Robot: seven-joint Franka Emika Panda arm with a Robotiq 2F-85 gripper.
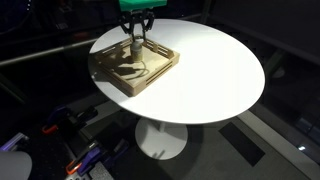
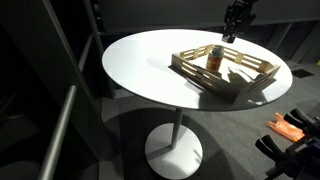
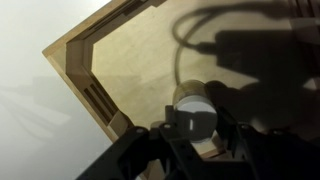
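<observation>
My gripper is over the wooden crate, shut on a small round object with a pale top (image 3: 197,120). In exterior view 2, that small object looks dark (image 2: 228,38) and hangs under the gripper (image 2: 237,20). Exterior view 1 has the gripper (image 1: 137,24) above the crate too. An orange jar with a pale top (image 2: 215,60) stands upright inside the crate (image 2: 243,90). Beneath the held object in the wrist view, a tan rounded side (image 3: 190,91) shows, mostly covered. Whether the held object touches the jar is unclear.
The crate (image 1: 150,78) has low slatted walls and rests near the edge of a round white table (image 1: 215,70). Much of the tabletop beyond it is bare. Dark shadows of the gripper fall across the crate floor (image 3: 135,70).
</observation>
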